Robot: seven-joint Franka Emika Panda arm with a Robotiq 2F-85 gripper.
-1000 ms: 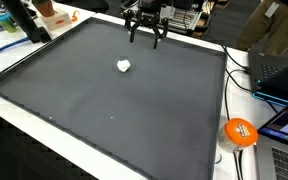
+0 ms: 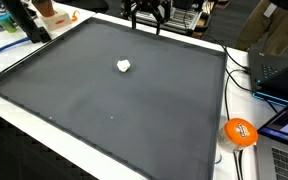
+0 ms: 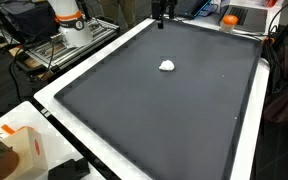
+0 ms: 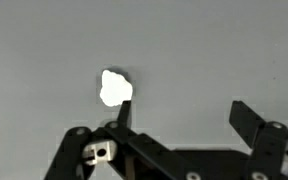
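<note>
A small white lump [image 2: 123,65] lies alone on the dark grey board; its material is too small to tell. In the other exterior view the same white lump [image 3: 166,66] sits towards the board's far side, with my gripper [image 3: 164,24] raised near the far edge, clear of it. From the wrist, the white lump [image 4: 115,88] appears ahead of the left finger, not between the fingers. My gripper is wide open and holds nothing. In exterior view 1 the gripper [image 2: 145,30] shows at the top edge, apart from the lump.
The grey board [image 2: 94,105] is otherwise bare. An orange-lidded tub [image 2: 238,134] stands off its right side near a laptop [image 2: 276,82] and cables. A white-and-orange container [image 3: 26,150] stands off the near-left corner.
My gripper has moved up and back, away from the board, and its fingers now show only at the top of exterior view 1. The white lump has stayed in place.
</note>
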